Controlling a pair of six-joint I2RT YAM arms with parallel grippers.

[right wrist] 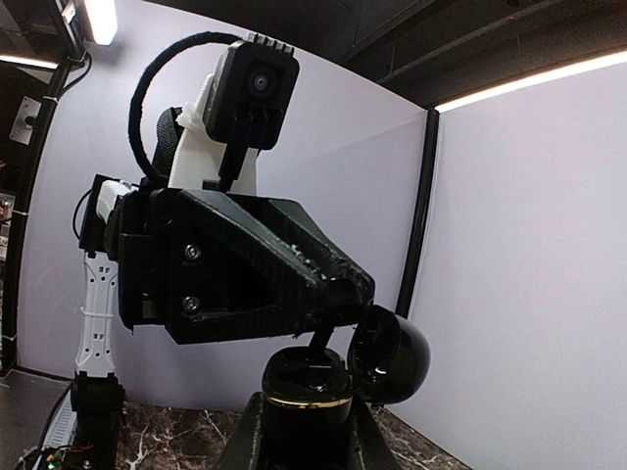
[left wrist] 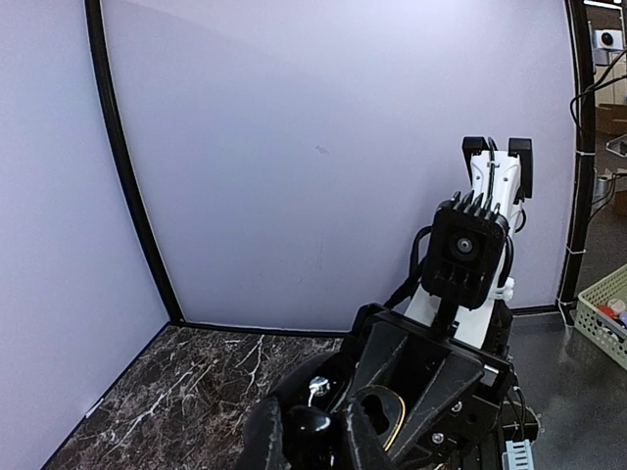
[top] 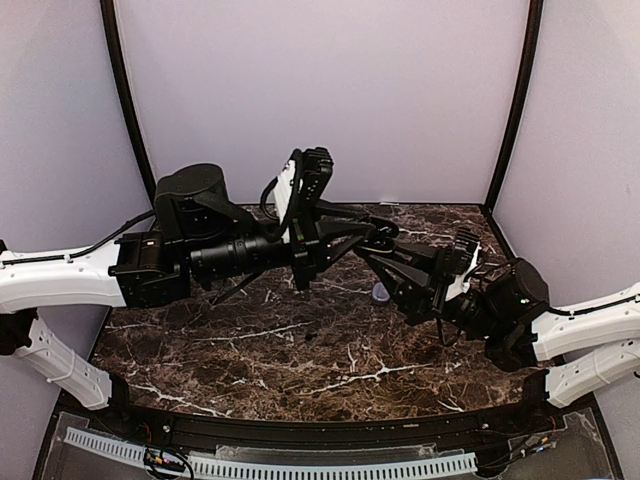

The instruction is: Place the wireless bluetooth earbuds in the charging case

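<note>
My right gripper is shut on the black charging case (right wrist: 306,380), which has a gold line round its rim and its lid (right wrist: 394,354) swung open to the side. Just above the case, my left gripper is shut on a small dark earbud (right wrist: 320,339). The earbud's lower end meets the case opening; how deep it sits cannot be told. In the left wrist view the glossy earbud (left wrist: 310,423) shows between the fingers, beside the case's gold rim (left wrist: 399,419). From above, both grippers meet over the table's middle, largely covering the case (top: 380,240).
A small pale round object (top: 380,292) lies on the dark marbled table (top: 300,350), below the right gripper's fingers. Otherwise the tabletop looks clear. White walls (top: 320,100) enclose the back and sides.
</note>
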